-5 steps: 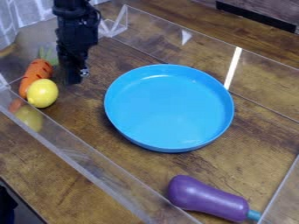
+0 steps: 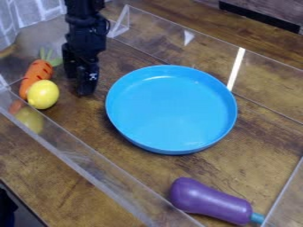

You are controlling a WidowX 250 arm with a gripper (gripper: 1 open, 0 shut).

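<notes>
My black gripper (image 2: pixel 81 78) hangs low over the wooden floor at the upper left, just right of an orange toy carrot (image 2: pixel 35 74) with a green top. A yellow lemon (image 2: pixel 42 94) lies below the carrot. Whether the gripper's fingers are open or shut, or have anything between them, is too dark and small to tell. A blue round plate (image 2: pixel 171 146) sits in the middle, right of the gripper. A purple toy eggplant (image 2: pixel 207 198) lies at the bottom right.
Clear low walls surround the wooden floor (image 2: pixel 142 173), along the left, back and right. Bare floor is free below the plate and behind it.
My gripper has moved slightly down, toward the floor beside the carrot and lemon. The plate, vegetables and lemon look unmoved.
</notes>
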